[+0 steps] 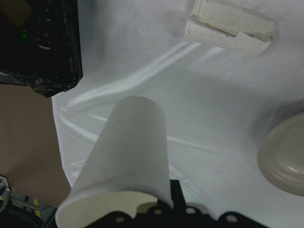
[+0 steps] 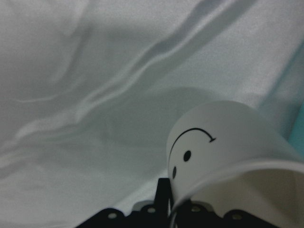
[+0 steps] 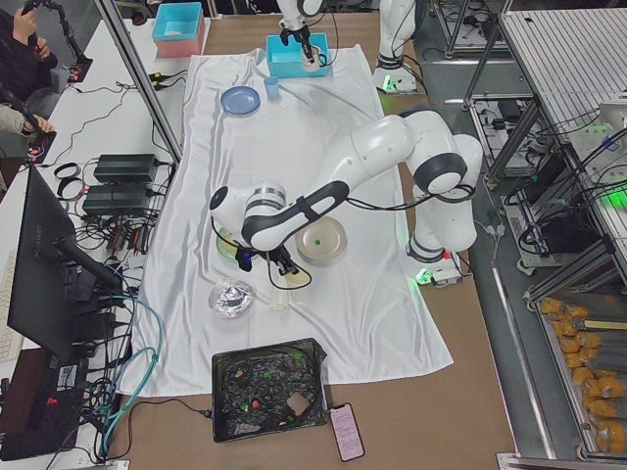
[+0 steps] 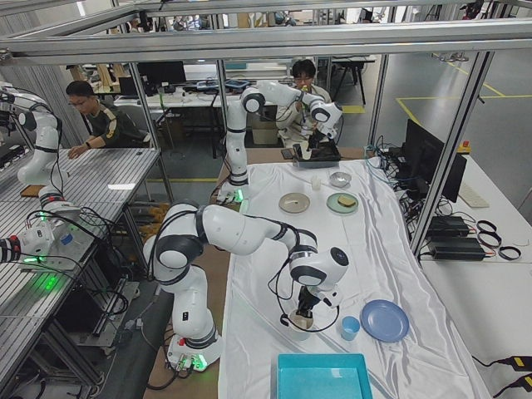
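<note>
My left gripper (image 3: 284,265) is shut on a plain white paper cup (image 1: 124,147), held tilted over the cloth near a beige plate (image 3: 321,241) and a small white box-like item (image 1: 228,31). My right gripper (image 4: 304,306) is shut on a white cup (image 2: 223,133) printed with a smiling face, by the blue bin (image 4: 323,374) at the other end of the table.
A foil bowl (image 3: 231,298) and black lined tray (image 3: 242,426) lie near the left arm; a green plate (image 4: 342,210) is partly hidden in the left view. A blue plate (image 4: 384,320) and blue cup (image 4: 350,327) sit at the other end. The middle cloth is clear.
</note>
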